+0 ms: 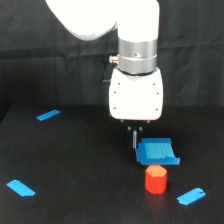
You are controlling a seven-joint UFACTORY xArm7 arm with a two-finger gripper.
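Note:
My gripper [134,140] points down from the white arm, its thin dark fingers just left of the blue tray [158,161]. The fingers are too small and dark to tell whether they are open or shut, and no object is clearly seen between them. The tray is an open, shallow piece lying on the dark table. In front of it, close to its near edge, stands a small orange-red block [156,179].
Flat blue pieces lie apart on the black table: one at the far left [48,115], one at the near left [20,188] and one at the near right [190,196]. The table's middle left is bare. A dark curtain [40,70] hangs behind.

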